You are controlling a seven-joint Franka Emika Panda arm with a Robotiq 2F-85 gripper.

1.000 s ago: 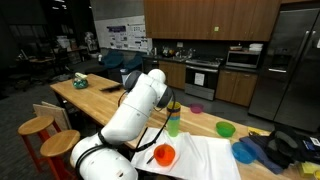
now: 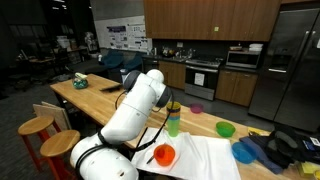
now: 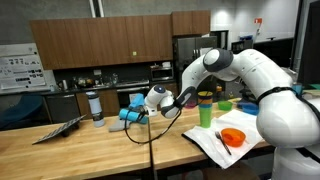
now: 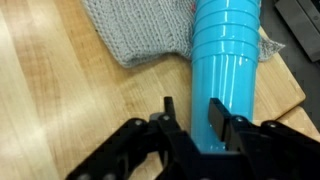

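Note:
A blue ribbed cylinder (image 4: 224, 65), perhaps stacked cups, runs down the right half of the wrist view. Its near end reaches down behind my gripper. The two dark fingers (image 4: 162, 130) stand apart, one over bare wood left of the cylinder and the other overlapping its blue side. Contact between them cannot be judged. A grey knitted cloth (image 4: 140, 28) lies beside and partly under the cylinder. In exterior view 2 my arm (image 3: 156, 98) reaches toward blue things (image 3: 130, 115) on the table; the fingertips there are too small to make out.
A green-sided container (image 3: 205, 115), an orange bowl (image 3: 233, 137) and white paper (image 3: 215, 149) occupy the table nearer the arm's base. A light grey cylinder (image 3: 95, 106) stands left of the blue things. The table's left part is largely clear.
In exterior view 1 the arm's far end has shifted very slightly; the table objects look the same.

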